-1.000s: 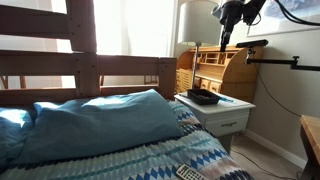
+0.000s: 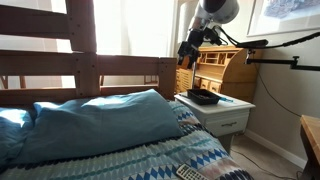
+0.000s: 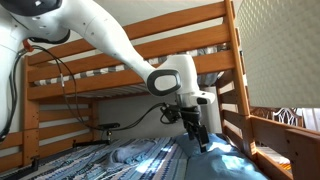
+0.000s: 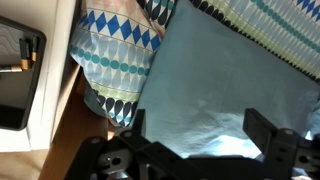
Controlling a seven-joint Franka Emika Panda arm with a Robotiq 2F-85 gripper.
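My gripper stands open above a blue pillow (image 4: 215, 85), with nothing between its fingers. From the side, the gripper (image 2: 186, 54) shows high near the corner of the bed, well above the pillow (image 2: 105, 125). The other exterior view has the gripper (image 3: 199, 135) pointing down, overlapping the pillow in the picture. A patterned blue-and-white quilt (image 4: 115, 50) lies around the pillow. On the white nightstand (image 2: 220, 115) sits a black tray (image 2: 203, 97); from the wrist, the tray (image 4: 14, 85) shows at the left edge, with battery-like items (image 4: 37, 48) inside it.
A light remote control (image 2: 190, 173) lies on the quilt at the front. The wooden bed frame (image 4: 75, 145) runs between bed and nightstand. Behind stands a wooden roll-top desk (image 2: 222, 66). Bunk rails (image 3: 150, 55) cross behind the arm.
The arm has swung left in exterior view 1, carrying the gripper from above the desk toward the bed, slightly lower. Pillow, tray and remote have stayed in place.
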